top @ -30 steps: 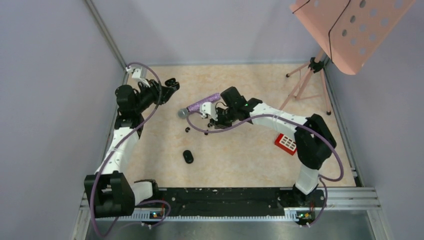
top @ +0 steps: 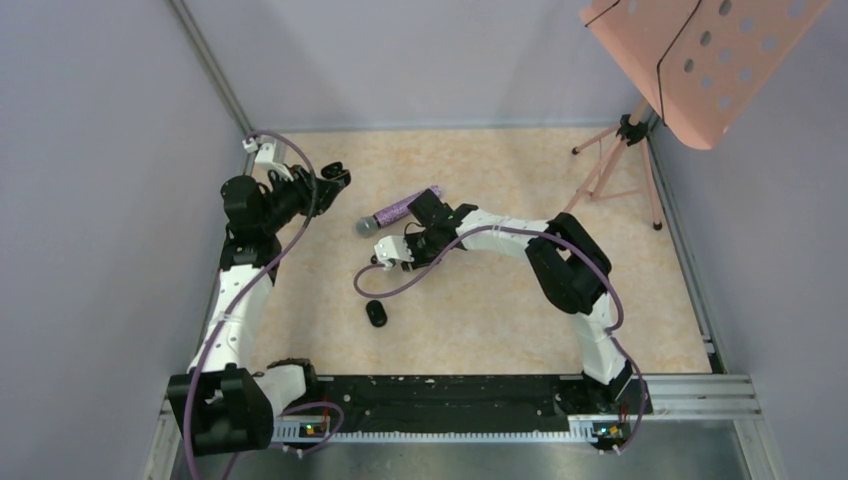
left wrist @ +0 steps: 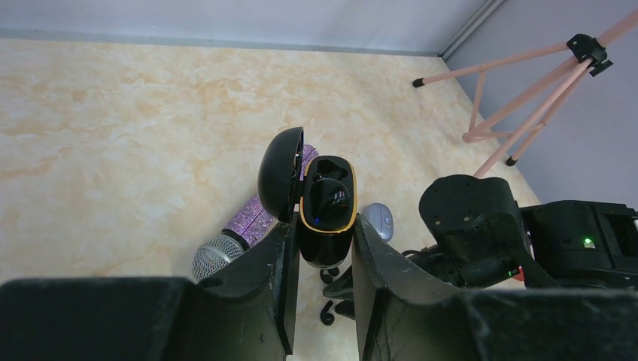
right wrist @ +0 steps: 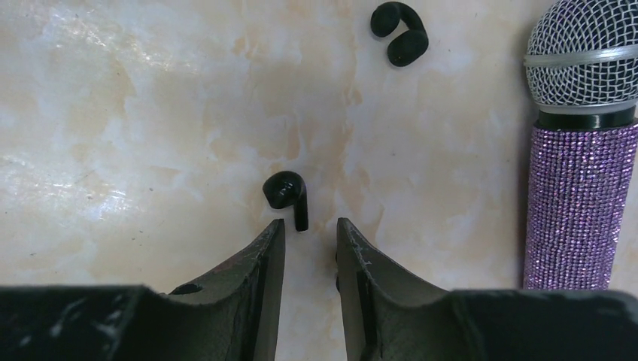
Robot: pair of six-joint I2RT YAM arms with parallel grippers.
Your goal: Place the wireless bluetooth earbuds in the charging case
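The black charging case [left wrist: 329,199], lid up and gold-edged, is held in the air by my left gripper, shut on its lower end. In the top view the case [top: 337,174] is at the upper left. My right gripper is part open low over the table, nothing between its fingers. One black earbud [right wrist: 285,190] lies just beyond the tips, its stem pointing toward the gap. A dark C-shaped piece [right wrist: 400,31] lies farther off. Behind the right finger another dark piece is mostly hidden.
A purple glittery microphone [right wrist: 583,173] lies close to my right gripper. A black oval object [top: 376,313] rests nearer the front. A grey mouse [left wrist: 379,220] and a pink tripod [left wrist: 538,105] stand farther right. The table's back is clear.
My right arm has moved left and slightly down in the top view, now covering small pieces on the table. The left arm shifted slightly left with the case.
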